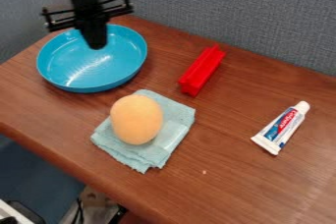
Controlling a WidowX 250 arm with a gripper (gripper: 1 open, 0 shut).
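Observation:
My black gripper (94, 39) hangs over the blue plate (92, 71) at the upper left, shut, with nothing seen between its fingers. A red bar (201, 71) lies on the wooden table right of the plate. An orange ball-like object (137, 119) rests on a folded pale blue cloth (161, 152) at the front middle. A toothpaste tube (280, 128) lies at the right.
A grey wall (250, 12) runs along the back. The wooden table (237, 189) is clear at the front right and around the tube; its front left edge drops to a dark floor.

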